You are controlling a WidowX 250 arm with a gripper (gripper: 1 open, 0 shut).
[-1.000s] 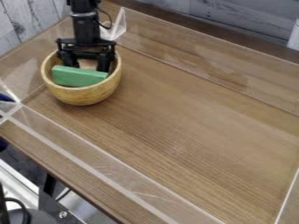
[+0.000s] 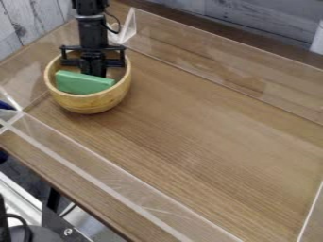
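A wooden bowl [image 2: 91,99] stands at the left of the table, holding a green block [image 2: 82,82] that leans inside it. My black gripper [image 2: 91,66] reaches down from the top into the back of the bowl, just behind the block. Its fingers are dark and small in this view, so whether anything is between them is unclear.
The wooden table [image 2: 214,142] is clear to the right and front of the bowl. Its left edge, with raised clear plastic walls, runs near the bowl, with dark items below at the lower left.
The gripper has shifted slightly within the back of the bowl over the last second. The bowl and green block look nearly unmoved.
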